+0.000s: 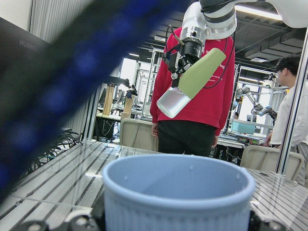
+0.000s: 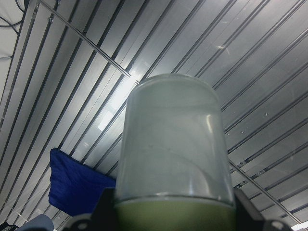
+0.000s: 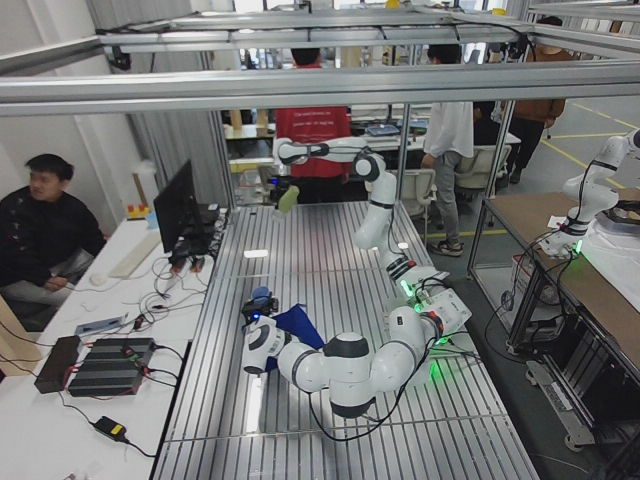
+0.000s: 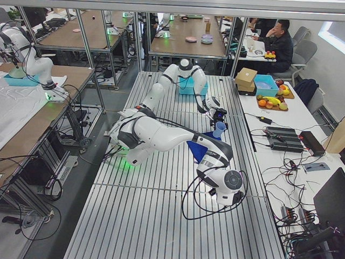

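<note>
A light blue ribbed cup (image 1: 178,192) is held upright in my left gripper (image 3: 258,308), over the slatted table near a blue cloth (image 2: 77,183). My right gripper (image 3: 280,185) is raised at the far end, shut on a tilted green bottle-like container with a pale translucent end (image 1: 192,82). In the right wrist view that container (image 2: 173,144) fills the middle, and its fingertips are mostly hidden behind it.
The slatted metal table (image 4: 156,216) is largely bare around the cloth. A monitor (image 3: 175,215), cables and power units stand on the white side desk. People stand beyond the table's far end. A light blue bin (image 4: 186,89) sits at one end.
</note>
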